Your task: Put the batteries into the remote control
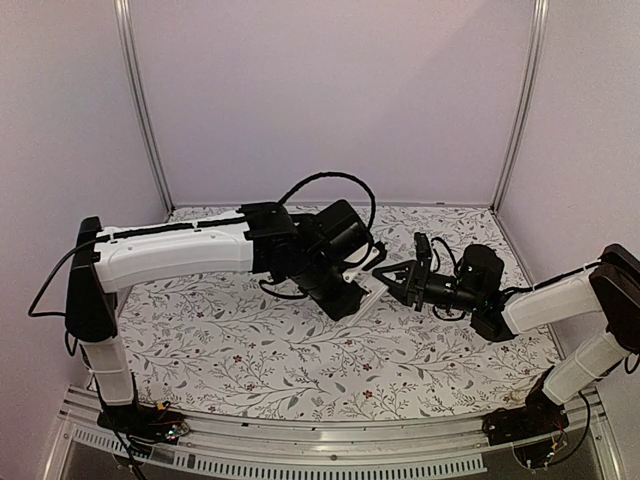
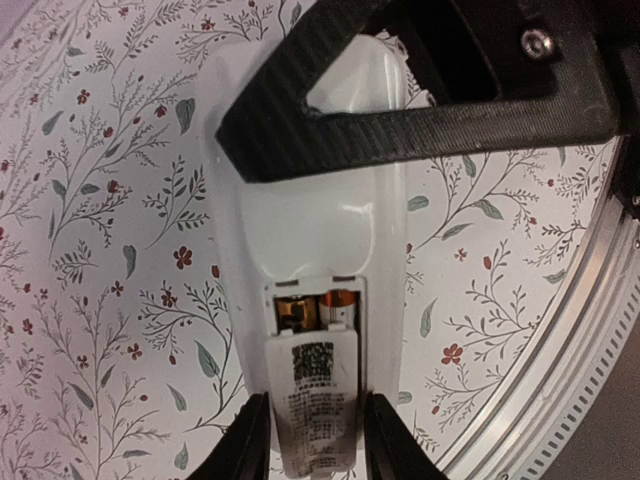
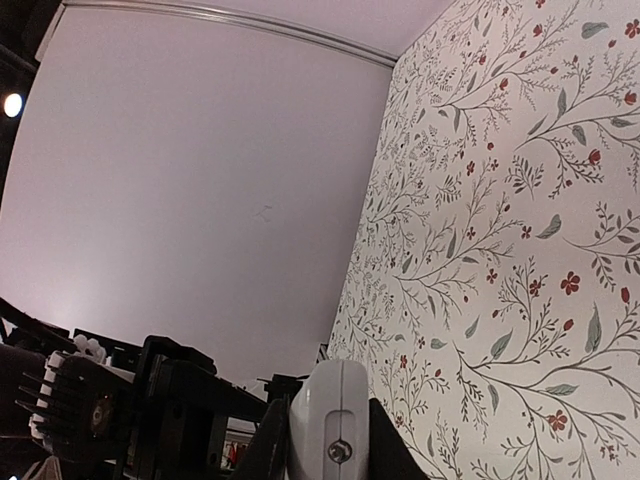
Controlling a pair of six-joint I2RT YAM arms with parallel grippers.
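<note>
A white remote control is held roughly flat over the table, back up, by my right gripper, which is shut on it. In the left wrist view the battery slot shows two batteries, partly covered by the white battery cover. My left gripper is part open, its fingertips at either side of the cover's lower end; whether they touch it I cannot tell. In the right wrist view the remote's white end rises between the right gripper's fingers.
The flower-patterned table is clear of other objects around both arms. Pale walls stand at the back and sides, and a metal rail runs along the front edge.
</note>
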